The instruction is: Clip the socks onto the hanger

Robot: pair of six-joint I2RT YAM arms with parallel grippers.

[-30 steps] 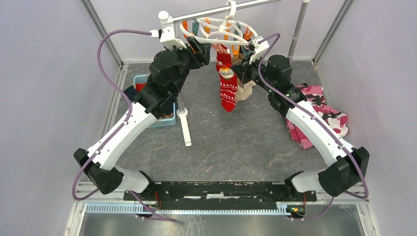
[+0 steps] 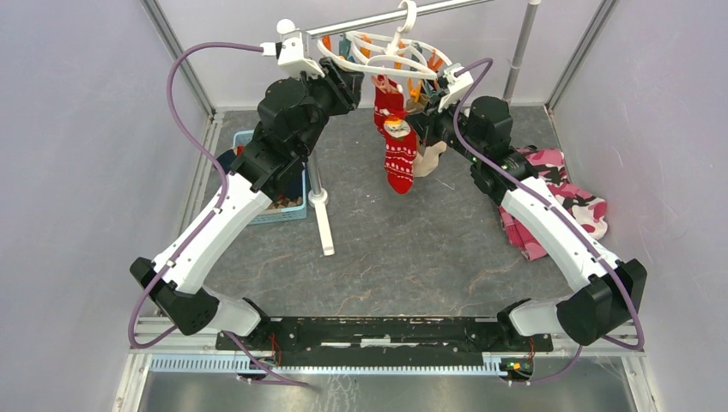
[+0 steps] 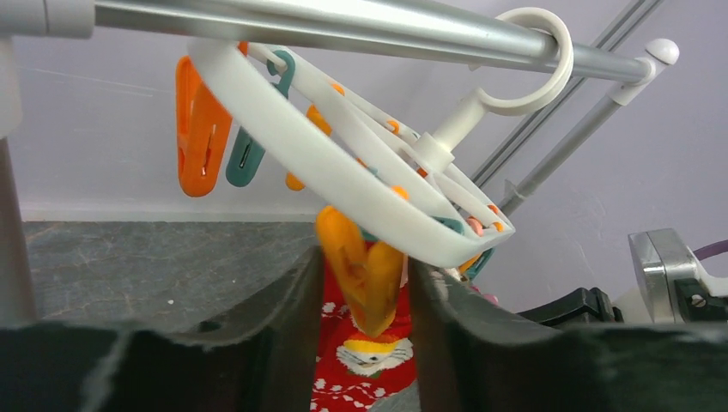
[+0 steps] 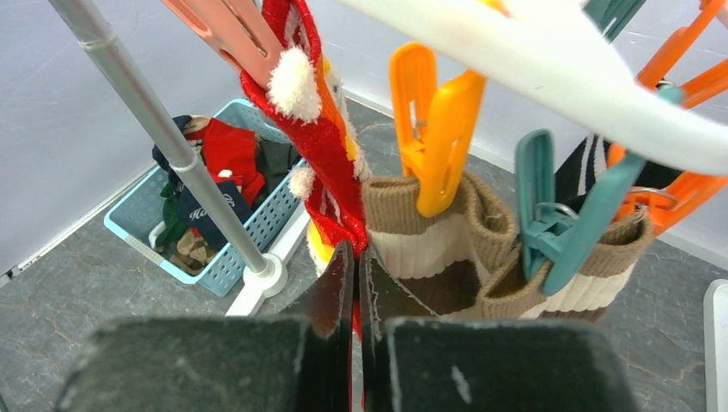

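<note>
Red Christmas socks (image 2: 400, 163) hang below the white round hanger (image 2: 378, 70); a pink clip (image 4: 249, 43) grips red cloth at upper left of the right wrist view. My right gripper is shut, the red sock's (image 4: 330, 193) fabric bunched between its fingertips. At the hanger's near-left rim, my left gripper stands part open, its fingers on either side of an orange clip (image 3: 378, 287). Whether they press on it is unclear. Brown-and-cream socks (image 4: 429, 249) hang from a yellow-orange clip (image 4: 442, 129) and a green clip (image 4: 571, 215).
The hanger hooks over a metal rail (image 2: 369, 19). A blue basket (image 2: 292, 213) with clothes stands at left behind the stand's pole. Pink patterned cloth (image 2: 558, 202) lies on the floor at right. The floor's middle is clear.
Over the last second the left gripper has shifted slightly left and up by the hanger rim. The right gripper and the red socks have barely moved.
</note>
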